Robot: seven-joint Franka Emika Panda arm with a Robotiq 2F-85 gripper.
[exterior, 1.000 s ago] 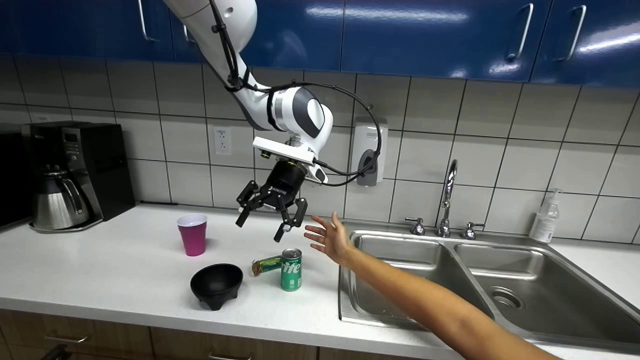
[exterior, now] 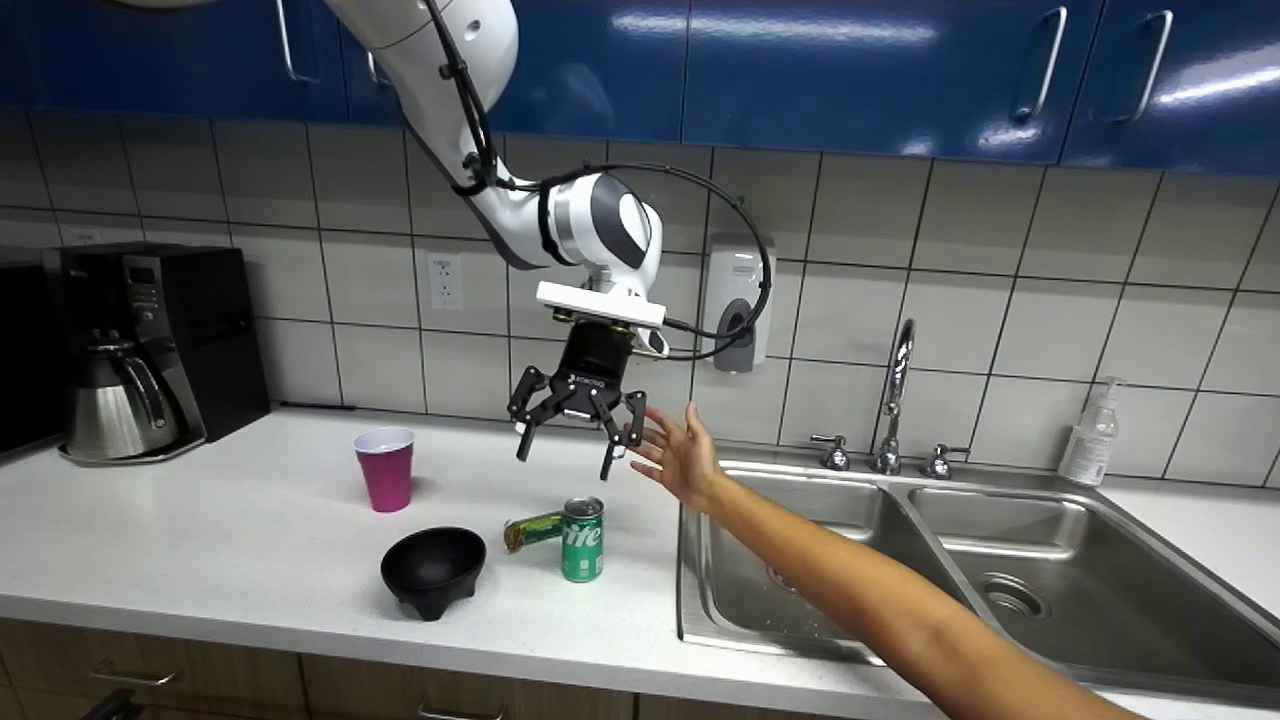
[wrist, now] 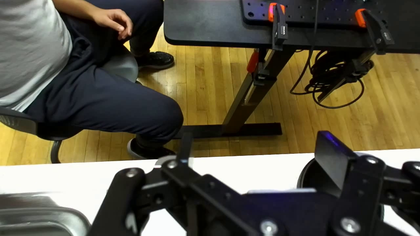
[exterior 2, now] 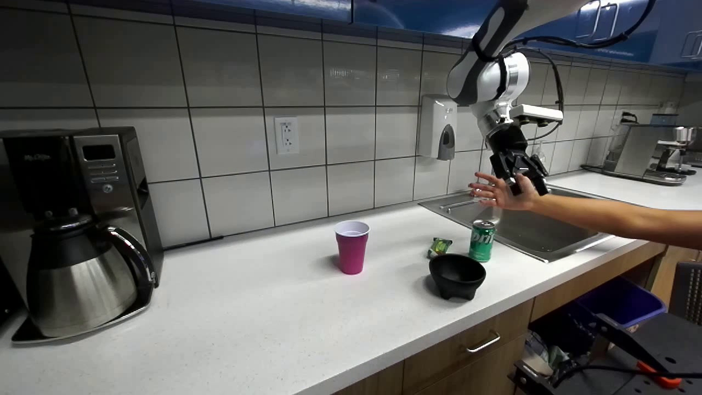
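Observation:
My gripper (exterior: 565, 463) hangs open above the counter, its fingers spread and nothing between them. Beside it is a person's hand (exterior: 683, 456), reaching in from the right; in exterior view 2 the hand (exterior 2: 498, 192) overlaps the gripper, and touching cannot be told. Below stands a green Sprite can (exterior: 583, 542), upright. A green wrapped packet (exterior: 533, 530) lies just left of and behind it. Left of these is a black bowl (exterior: 433, 569) on short feet, and farther back a magenta cup (exterior: 386, 469) stands upright. In the wrist view, one finger hides part of the bowl (wrist: 309, 175).
A double sink (exterior: 792, 540) with a faucet (exterior: 895, 396) takes up the right side. At the far left stands a coffee maker (exterior: 180, 348) with a steel carafe. Blue cabinets (exterior: 840, 72) hang above. Bare counter (exterior 2: 250, 309) lies between coffee maker and cup.
My gripper has shifted right and turned to point more straight down. The person's hand has moved up and right with it. Cup, bowl, can and packet have stayed in place.

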